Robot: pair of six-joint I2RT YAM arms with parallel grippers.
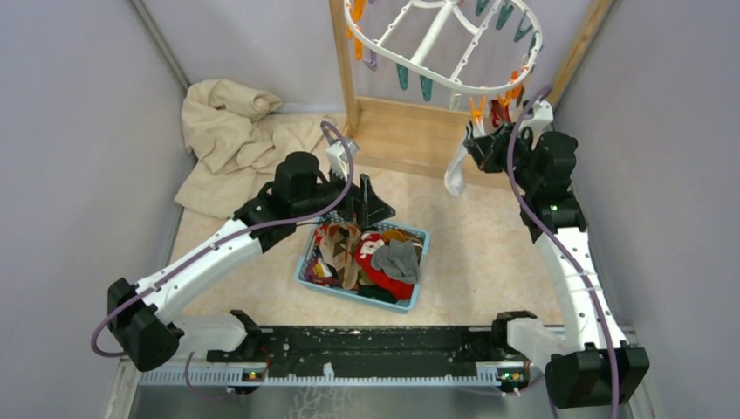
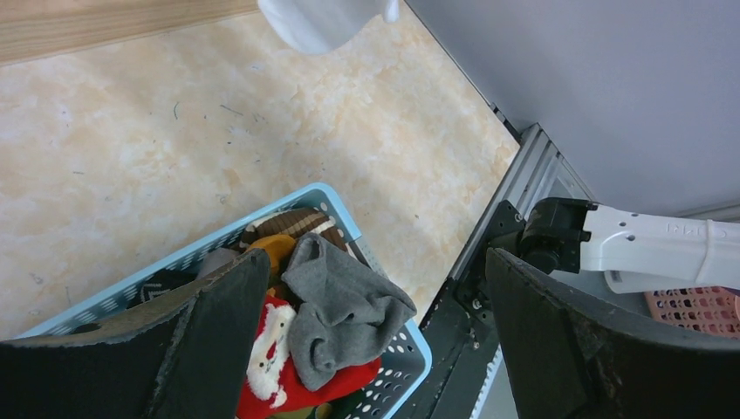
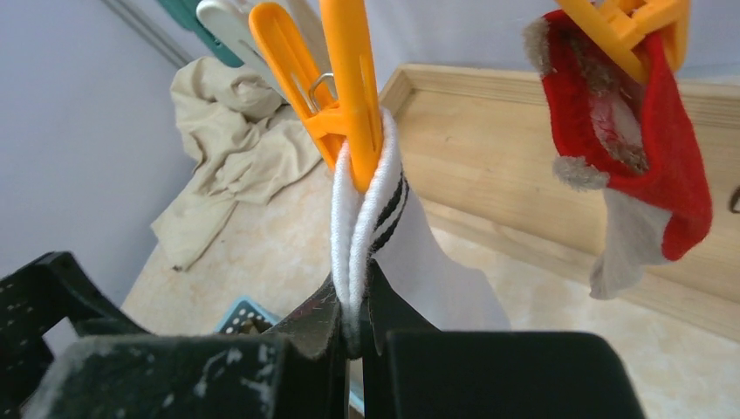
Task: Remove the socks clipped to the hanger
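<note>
A white sock [image 3: 436, 262] with dark stripes hangs from an orange clip [image 3: 349, 105] that still pinches its cuff. My right gripper is shut on that cuff just below the clip, and white fabric shows between its fingers. In the top view the hanger [image 1: 419, 65] is a white ring with clips around it. A red and white sock [image 3: 668, 175] hangs from another orange clip to the right. Over the blue basket [image 1: 349, 296], my left gripper stands open with nothing between its fingers.
Several socks fill the basket, a grey sock [image 2: 336, 305] and a red one [image 2: 279, 371] among them. Beige cloth [image 1: 231, 131] lies at the back left. The floor right of the basket is bare. Wooden frame [image 1: 419, 135] stands behind.
</note>
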